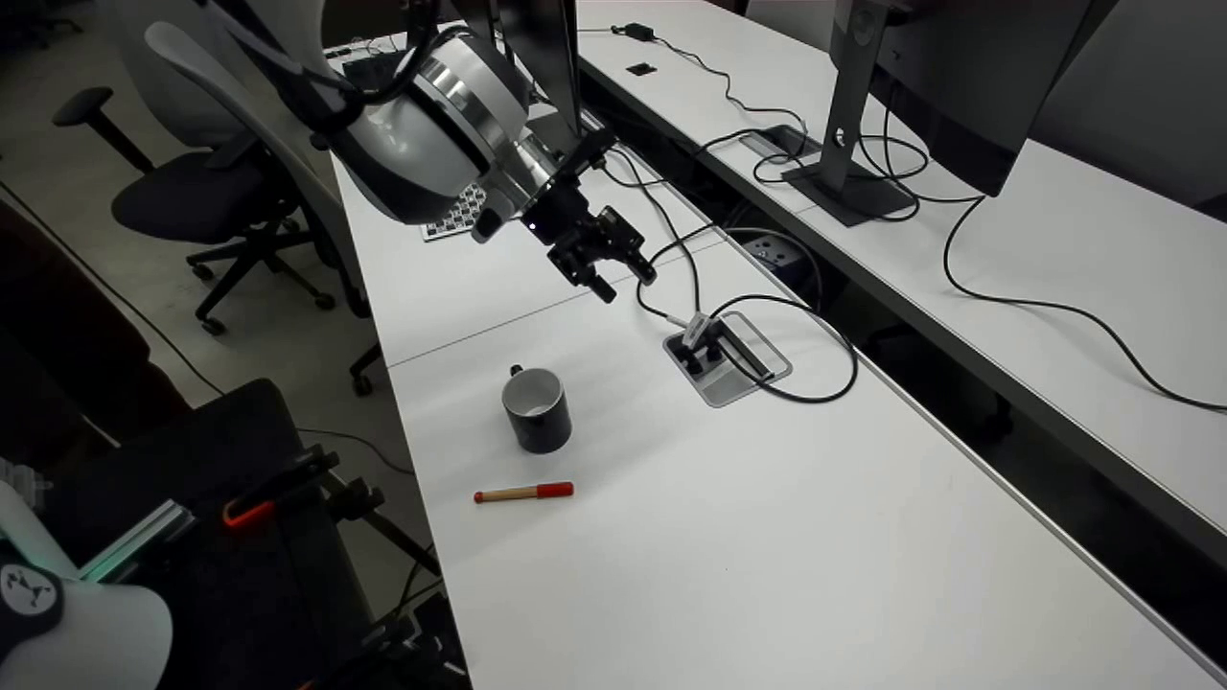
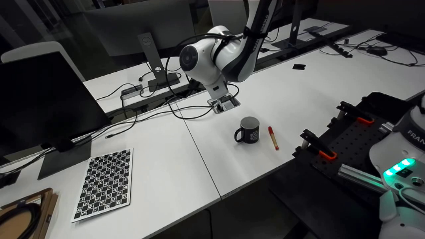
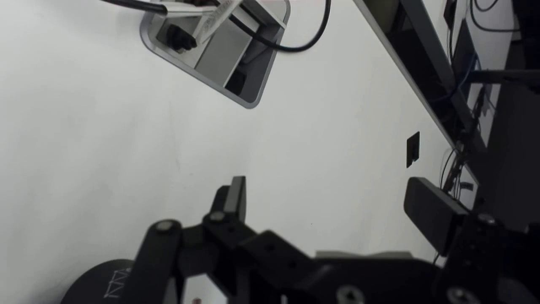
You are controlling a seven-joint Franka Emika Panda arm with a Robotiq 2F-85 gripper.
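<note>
A dark mug (image 1: 538, 416) with a pale inside stands upright on the white table, its handle facing the keyboard-like board's side. Beside it lies a marker (image 1: 525, 493) with a red cap and tan body; the second exterior view also shows the marker (image 2: 273, 138) lying apart from the mug (image 2: 250, 131). My gripper (image 1: 624, 286) hangs in the air beyond the mug, near the table's cable box. In the wrist view the gripper is open, with only bare table seen between its fingers. A dark curved piece of the mug (image 3: 96, 283) shows at the bottom left there.
The recessed cable box (image 1: 728, 358) with plugs and looping cables lies close to the gripper. A checkered board (image 2: 104, 184) and monitors occupy the far section. Open tabletop stretches past the marker (image 1: 805, 552).
</note>
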